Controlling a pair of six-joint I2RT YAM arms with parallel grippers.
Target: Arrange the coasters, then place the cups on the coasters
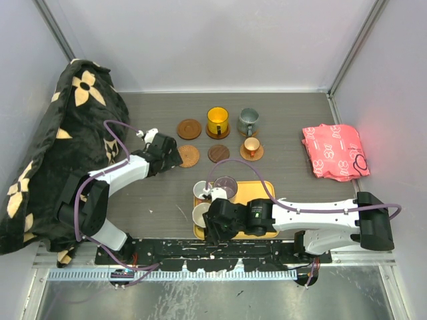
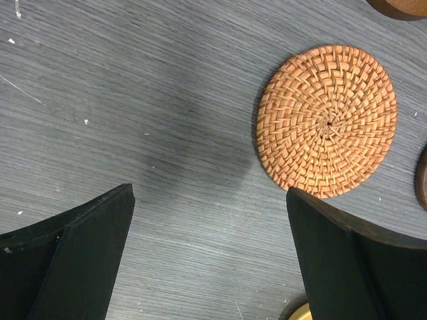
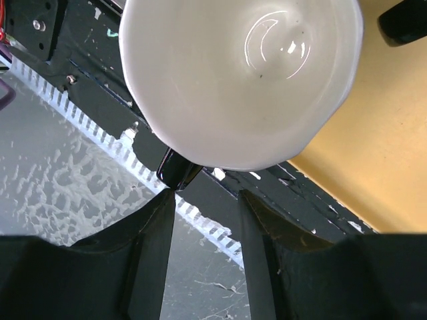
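In the right wrist view a white cup (image 3: pixel 240 80) fills the upper middle, its black handle (image 3: pixel 177 167) pointing down just above my open right gripper; in the top view that gripper (image 1: pixel 213 230) hangs over the tray's lower left, partly covering the cup. My left gripper stands open over the table, nothing between its fingers, just left of a woven coaster (image 2: pixel 325 121). Other wooden coasters (image 1: pixel 189 129) (image 1: pixel 218 153) lie behind and beside it.
The yellow tray (image 1: pixel 250 190) holds another white cup (image 1: pixel 203 188) and a dark cup (image 1: pixel 225 187). Yellow (image 1: pixel 217 117), grey (image 1: pixel 247 118) and tan cups (image 1: pixel 251 144) stand on coasters at the back. A pink cloth (image 1: pixel 333 150) lies right, a dark blanket (image 1: pixel 60 133) left.
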